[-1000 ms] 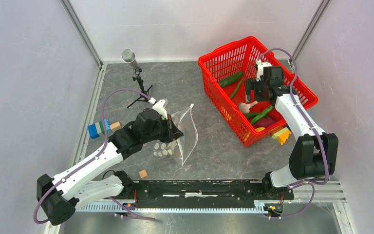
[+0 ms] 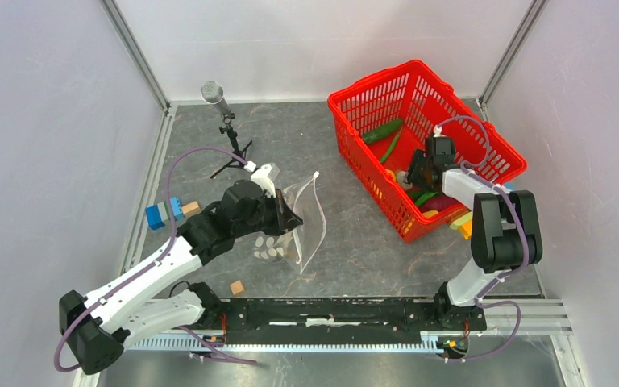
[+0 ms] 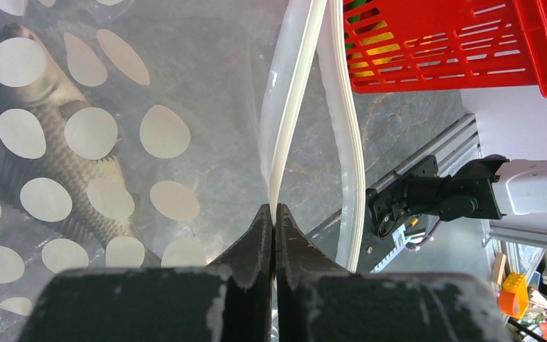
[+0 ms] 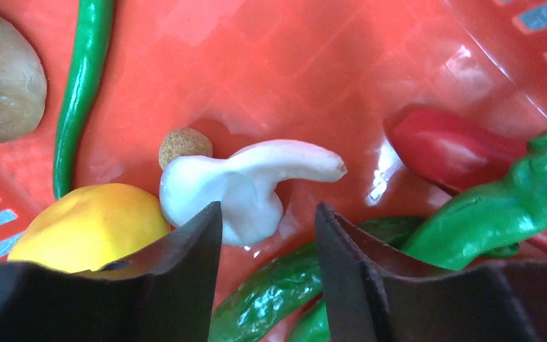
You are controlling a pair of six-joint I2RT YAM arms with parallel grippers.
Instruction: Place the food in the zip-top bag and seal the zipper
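Note:
In the left wrist view my left gripper is shut on one zipper edge of the clear zip top bag. The bag's other zipper edge stands apart from it, so the mouth gapes. A fish and pale ovals are printed on the bag's side. Seen from the top, the bag stands near the middle of the table. Over the red basket, my right gripper is open, its fingertips apart above a white garlic bulb with a stem. Nothing shows gripped there.
The red basket also holds a yellow item, green peppers, a red pepper and a cucumber. A microphone stand and toy blocks stand left. Table between bag and basket is clear.
My right gripper has come forward and lower in the basket, now covering part of the garlic in the top view. The left arm and bag have stayed still.

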